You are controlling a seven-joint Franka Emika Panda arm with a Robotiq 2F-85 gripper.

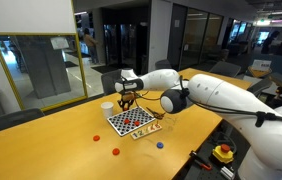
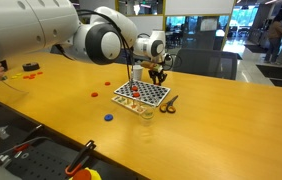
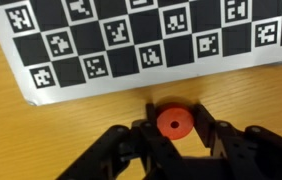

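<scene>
In the wrist view a round red piece point(image 3: 175, 123) sits between the fingertips of my gripper, which is shut on it. Bare table lies beneath, just outside the long edge of the checkered board point(image 3: 141, 79) with its black squares and marker-patterned white squares. From the exterior views, my gripper point(image 1: 126, 101) point(image 2: 158, 76) is low at the far side of the board point(image 1: 131, 121) point(image 2: 141, 93); the held piece is too small to make out there. Whether the piece touches the table cannot be told.
A white cup point(image 1: 107, 109) stands beside the board. Red discs point(image 1: 96, 137) and a blue one point(image 1: 160, 145) lie loose on the table. A wooden strip point(image 2: 129, 105), a clear cup point(image 2: 147, 116) and scissors point(image 2: 169, 104) are near the board. The table's right side in exterior view 2 is clear.
</scene>
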